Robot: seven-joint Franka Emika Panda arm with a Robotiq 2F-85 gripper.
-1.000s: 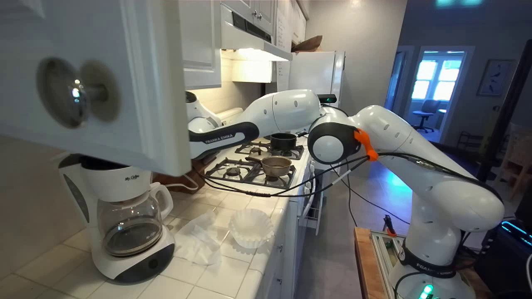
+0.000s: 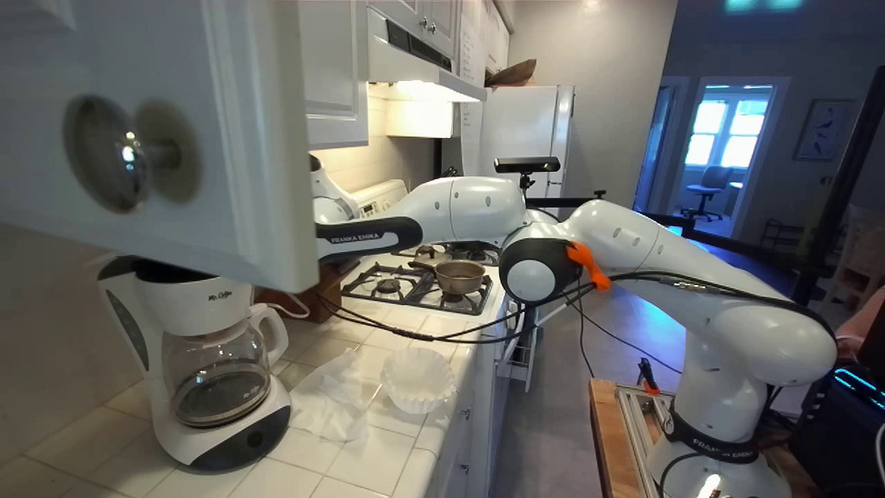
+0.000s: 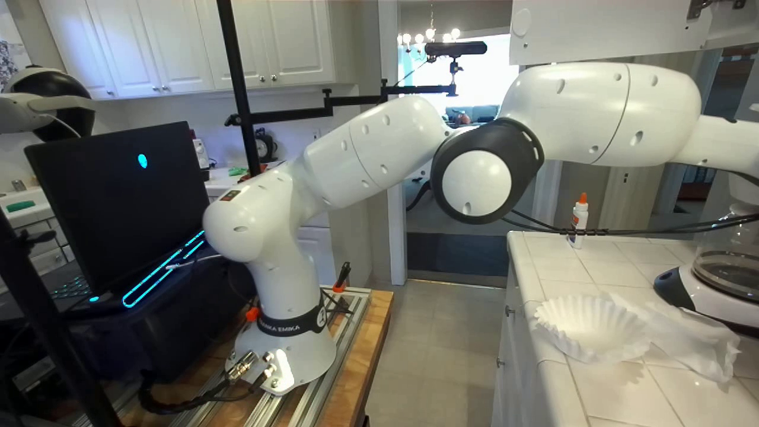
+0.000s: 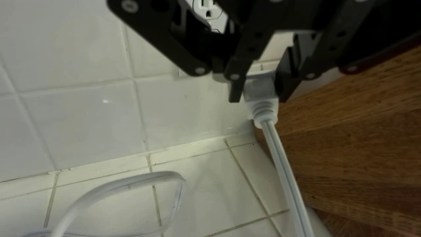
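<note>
In the wrist view my gripper is shut on a white plug [image 4: 261, 94], one finger on each side of it. From the plug's ribbed end a white cord [image 4: 284, 170] hangs toward the tiled counter. A wall outlet [image 4: 209, 10] shows at the top, partly covered by the gripper's linkage. Whether the plug touches the plate behind it I cannot tell. The coffee maker [image 2: 192, 303] stands on the counter at the left in exterior view 1, where the open cabinet door hides my gripper. Part of the white cord [image 2: 294, 308] shows behind it.
A wooden block [image 4: 355, 130] stands close right of the plug. The cabinet door [image 2: 240, 149] hangs over the coffee maker. Paper filters [image 2: 417, 380] lie at the counter's front; a pan [image 2: 460, 275] sits on the stove. A glue bottle [image 3: 580, 220] stands behind.
The arm's elbow and forearm have come lower, and its wrist joint has shifted slightly left. The black cables sag lower. Coffee maker, filters and pan have stayed put.
</note>
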